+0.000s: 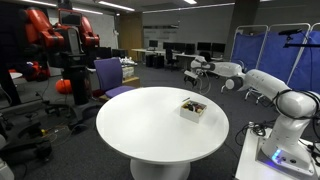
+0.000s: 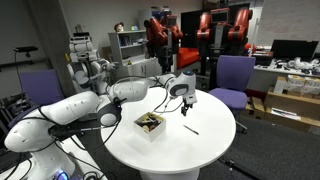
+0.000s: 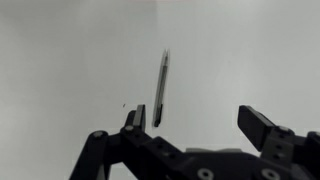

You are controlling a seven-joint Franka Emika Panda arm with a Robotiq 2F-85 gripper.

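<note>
A slim dark pen [image 3: 161, 88] lies on the white round table; the same pen [image 2: 190, 129] shows in exterior view 2, on the tabletop to the right of an open box. My gripper is open, its fingers wide apart and nothing between them. In the wrist view the pen points away from me, nearer the left finger [image 3: 137, 117]. Exterior view 2 has the gripper [image 2: 186, 111] hanging over the table, above and behind the pen. In exterior view 1 I can make out the pen as a thin dark stroke just behind the box.
An open box [image 2: 150, 126] holding several small things stands on the table [image 1: 140, 120], on the arm's side. Most of the tabletop is clear. A purple chair [image 2: 233, 80] stands just past the table edge.
</note>
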